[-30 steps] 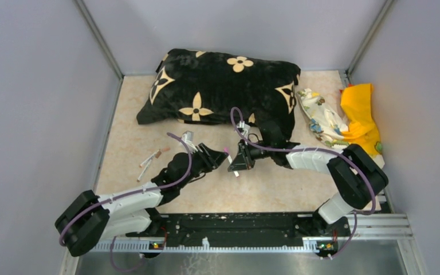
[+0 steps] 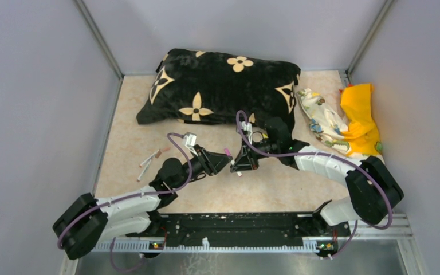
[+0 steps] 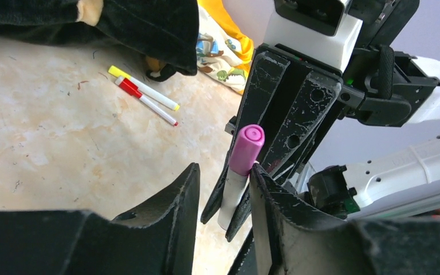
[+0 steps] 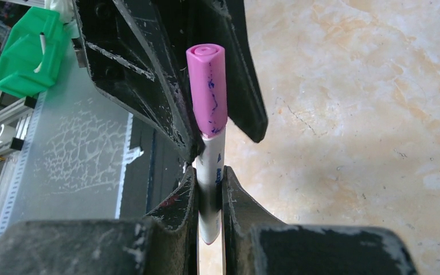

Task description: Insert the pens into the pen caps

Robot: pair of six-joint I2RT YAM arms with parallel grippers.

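A white marker with a pink cap (image 4: 207,89) is gripped by its white barrel (image 4: 211,157) in my right gripper, which is shut on it. In the left wrist view the same marker (image 3: 246,152) stands tilted, cap end up. My left gripper is part open, and its fingers (image 4: 246,97) straddle the cap area in the right wrist view. One fingertip lies close against the marker just below the cap; whether it touches is unclear. From above, both grippers meet near the table's middle, partly hiding the marker.
A red-capped marker (image 3: 146,101) and a yellow-capped one (image 3: 149,90) lie side by side on the table. Several other markers (image 2: 147,162) lie at the left. A black pillow (image 2: 217,86) fills the back; patterned cloth (image 2: 326,123) sits at the right. The front middle is clear.
My left gripper has shifted slightly right, now overlapping the marker in the top view. The right gripper has moved a little right, with the marker still in it.
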